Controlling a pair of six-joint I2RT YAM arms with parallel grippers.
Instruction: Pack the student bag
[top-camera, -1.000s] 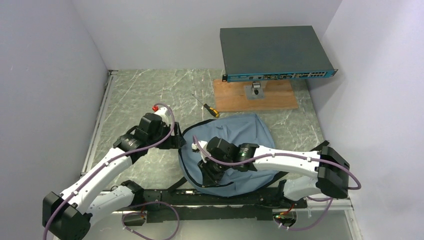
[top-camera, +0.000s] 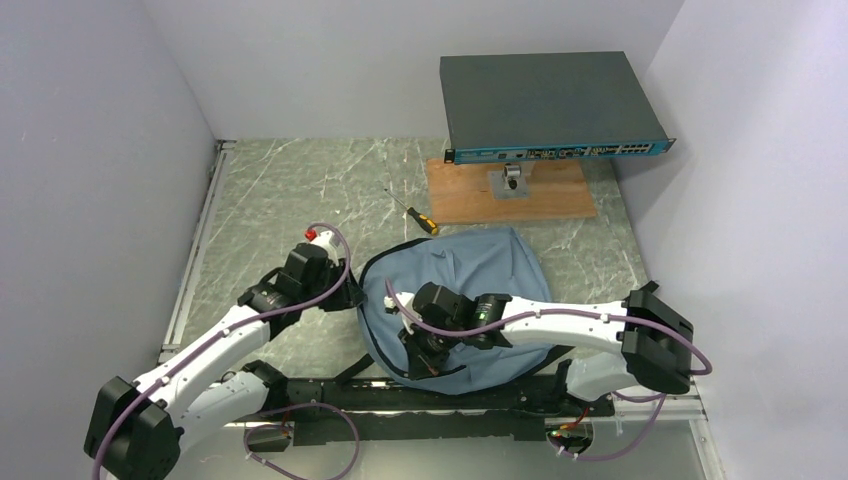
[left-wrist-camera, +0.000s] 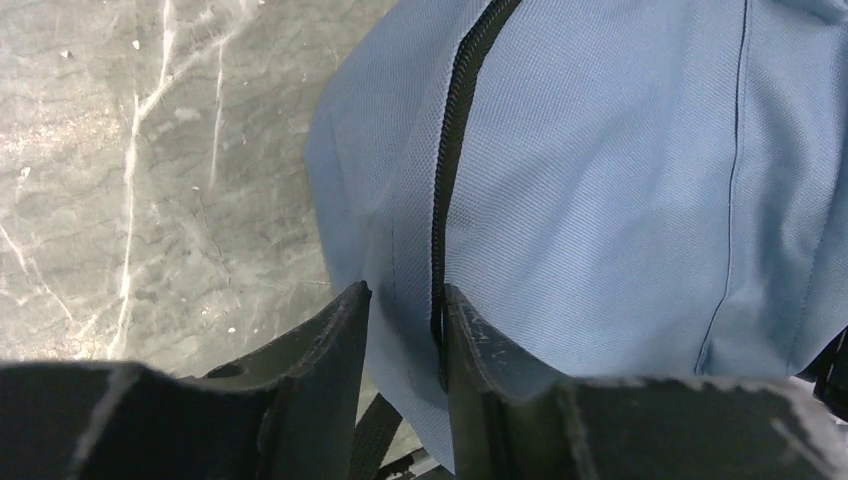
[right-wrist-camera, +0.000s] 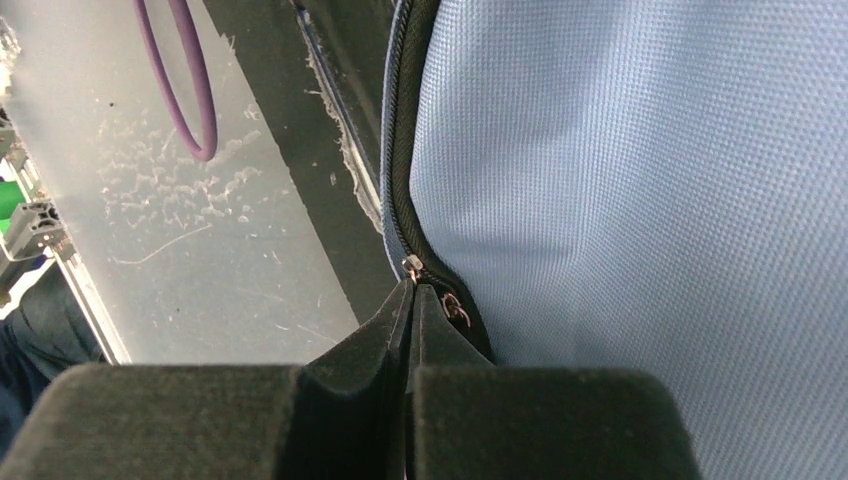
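The blue fabric bag (top-camera: 480, 260) lies on the marble table, its black zipper (left-wrist-camera: 452, 130) running along the left edge. My left gripper is part open over that edge, its fingers either side of the zippered seam. My right gripper is shut at the zipper's front corner, its fingertips at a small metal zipper pull (right-wrist-camera: 411, 262); whether the pull is between them is hard to tell. A second pull (right-wrist-camera: 455, 308) lies just beside it.
A screwdriver (top-camera: 424, 221) lies behind the bag. A wooden board (top-camera: 460, 190) with a network switch (top-camera: 545, 100) stands at the back right. The table (top-camera: 260, 190) is clear at the back left.
My left gripper has moved slightly down toward the front of the table along the bag's left edge. My right gripper has shifted slightly downward at the front corner.
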